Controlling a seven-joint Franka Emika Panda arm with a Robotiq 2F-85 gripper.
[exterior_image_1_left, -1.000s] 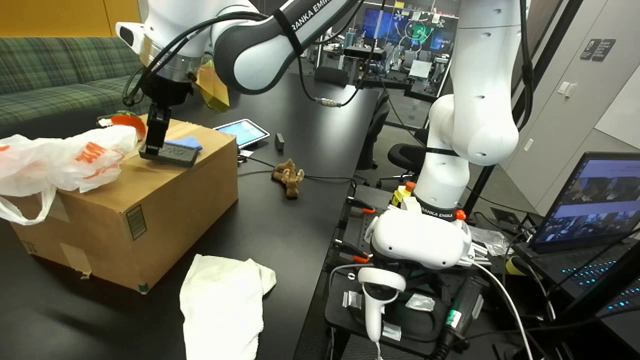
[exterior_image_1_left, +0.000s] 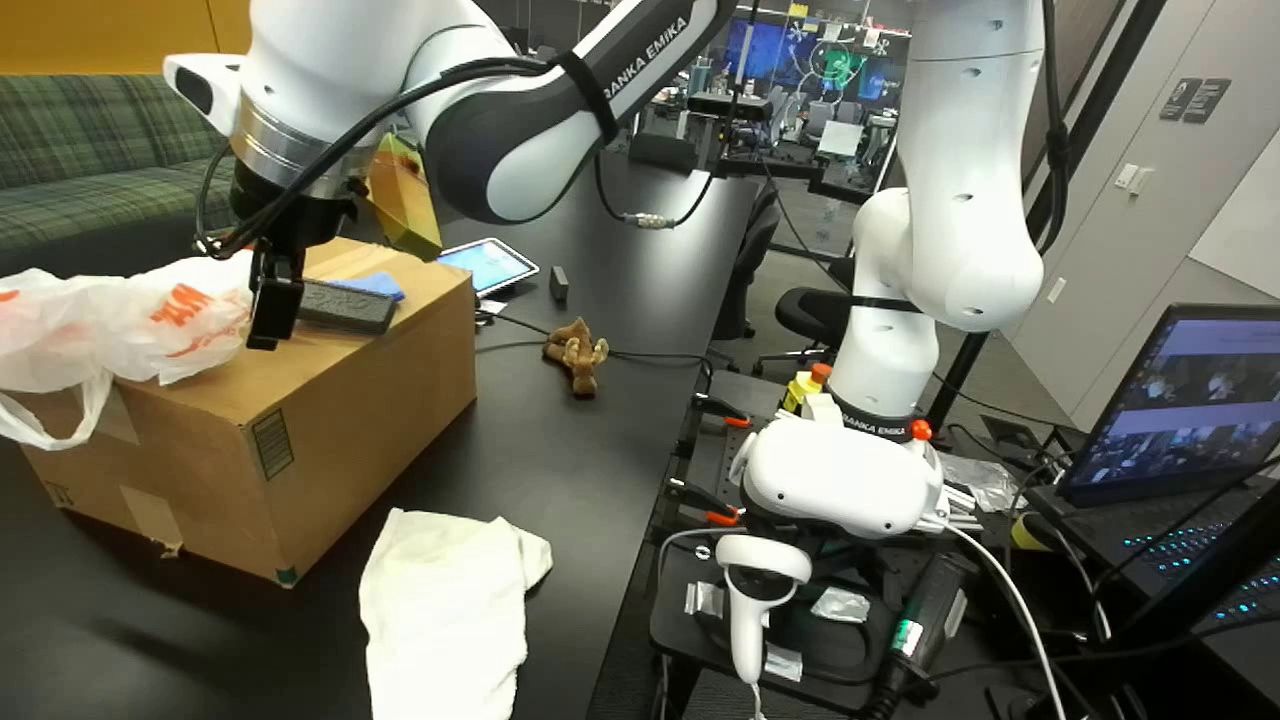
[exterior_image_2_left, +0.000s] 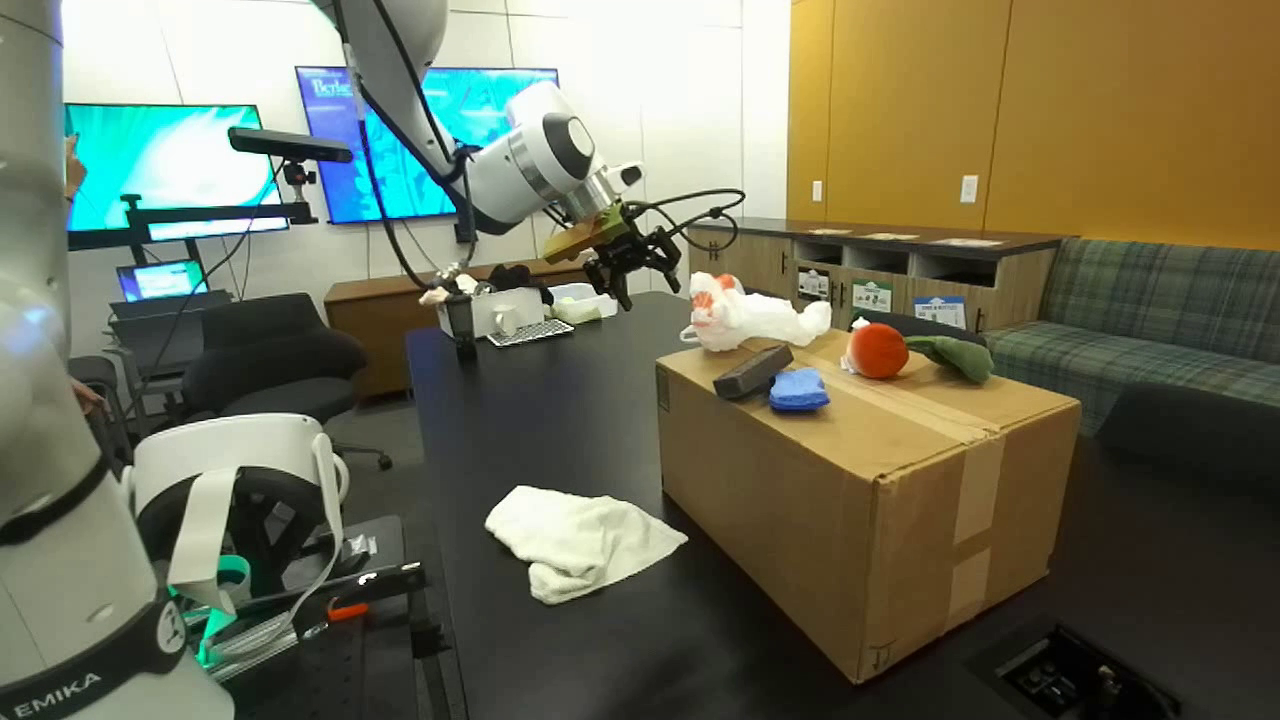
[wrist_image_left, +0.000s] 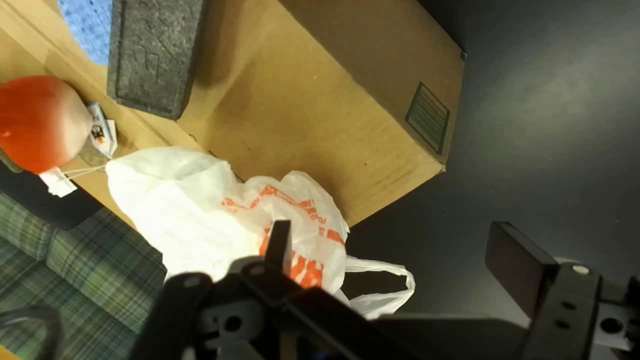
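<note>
My gripper is open, its two fingers wide apart with nothing between them. In the wrist view a white plastic bag with red print (wrist_image_left: 234, 210) lies on the end of the cardboard box (wrist_image_left: 288, 120), partly behind the left finger, one handle loop hanging over the edge. A dark grey block (wrist_image_left: 155, 57) rests on the box top beside a blue cloth (wrist_image_left: 88, 27). The red-and-white round plush (wrist_image_left: 39, 123) sits at the left. In exterior view 2 a green item (exterior_image_2_left: 954, 356) touches that plush. The gripper (exterior_image_2_left: 638, 282) is above the box's height there.
A white towel (exterior_image_1_left: 446, 612) lies flat on the black table (exterior_image_1_left: 576, 468). Further back are a small brown plush (exterior_image_1_left: 578, 356), a small dark block (exterior_image_1_left: 558, 283) and a tablet (exterior_image_1_left: 486, 265). Open table lies between box and towel.
The arm has moved left and toward the camera in exterior view 1, from over the grey block to beside the white bag. The objects on the box look unmoved.
</note>
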